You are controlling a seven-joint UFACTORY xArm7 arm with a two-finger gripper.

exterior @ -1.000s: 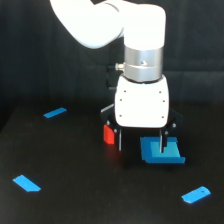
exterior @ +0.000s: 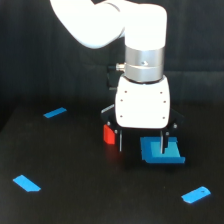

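My white gripper [exterior: 142, 147] hangs over the dark table with its fingers spread apart, and I see nothing held between them. A red object [exterior: 108, 134] shows just left of the left finger, partly hidden behind the hand. Below and behind the right finger lies a blue square [exterior: 174, 157] with a lighter blue middle. Whether that finger touches the square I cannot tell from this view.
Strips of blue tape mark the table: one at the back left [exterior: 55, 113], one at the front left [exterior: 26, 184] and one at the front right [exterior: 196, 195]. The front middle and left of the table are bare.
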